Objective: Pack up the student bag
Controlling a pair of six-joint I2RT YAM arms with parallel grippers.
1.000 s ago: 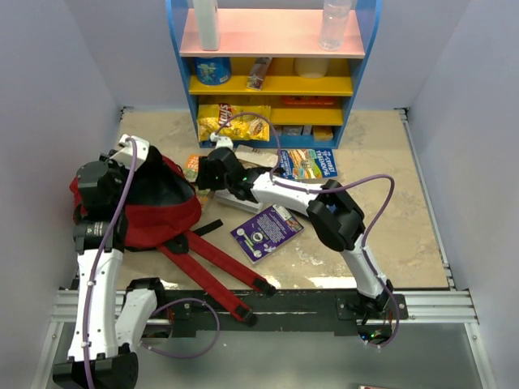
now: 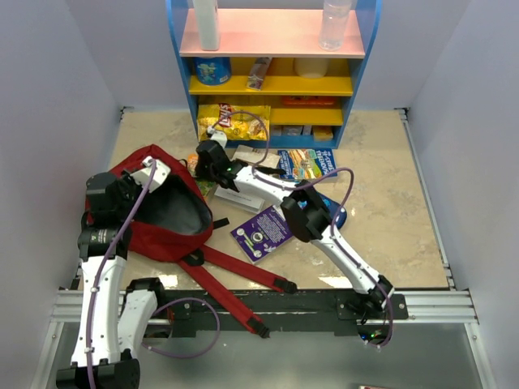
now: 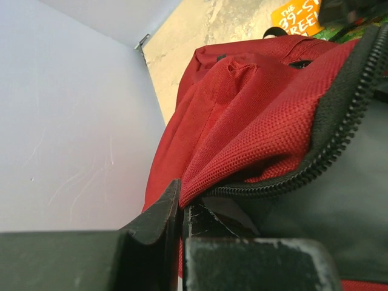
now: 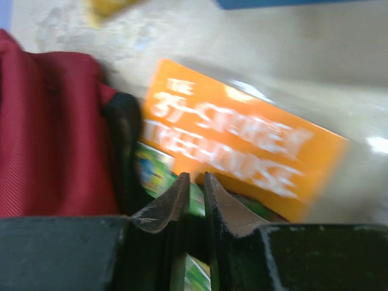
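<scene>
The red student bag (image 2: 174,235) lies open on the left, its grey inside (image 2: 174,207) showing. My left gripper is shut on the bag's red fabric beside the zipper (image 3: 357,91). Just past the bag's right edge, my right gripper has its fingers a little apart, low over an orange-and-green book (image 4: 242,133) titled "The 39-Storey Treehouse". Something dark shows behind the gap; whether it lies between the fingers is unclear. The right arm partly hides this book from above. A purple book (image 2: 262,233) and a white box (image 2: 239,198) lie near the middle.
A shelf (image 2: 276,89) at the back holds a yellow chip bag (image 2: 235,126), a blue can (image 2: 212,70) and other goods. A colourful book (image 2: 308,164) lies before it. Red straps (image 2: 231,296) spread over the front edge. The floor's right side is clear.
The left gripper and the bag have shifted right, and the straps slid right with them. The right arm has swung left.
</scene>
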